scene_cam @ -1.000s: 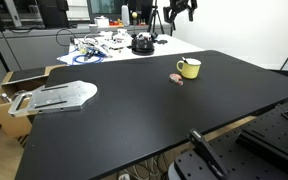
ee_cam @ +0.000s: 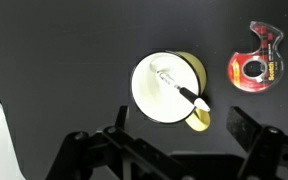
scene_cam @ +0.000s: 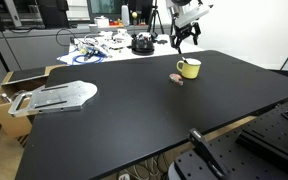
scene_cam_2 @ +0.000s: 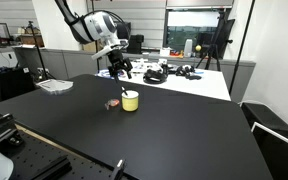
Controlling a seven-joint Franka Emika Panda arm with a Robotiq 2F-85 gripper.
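A yellow mug (scene_cam: 192, 71) with a white inside stands upright on the black table. Leaning in it is a pen-like thing (ee_cam: 188, 95) with a dark grip and a pale end, its dark part over the rim toward the handle. Above the mug hangs my gripper (scene_cam_2: 122, 73), open, with nothing between its fingers. From the wrist view, the mug (ee_cam: 141, 107) lies ahead of and between the open fingers. Beside the mug sits a red tape dispenser (ee_cam: 255, 63), apart from it.
A silver-grey, flat, handled plate (scene_cam: 58, 98) lies on the left side of the table (scene_cam: 114, 130). Cables and equipment (scene_cam: 99, 45) crowd another surface behind. Much of the black tabletop is bare.
My gripper has come down toward the mug, staying open. The mug, the pen-like thing and the tape dispenser have not moved.
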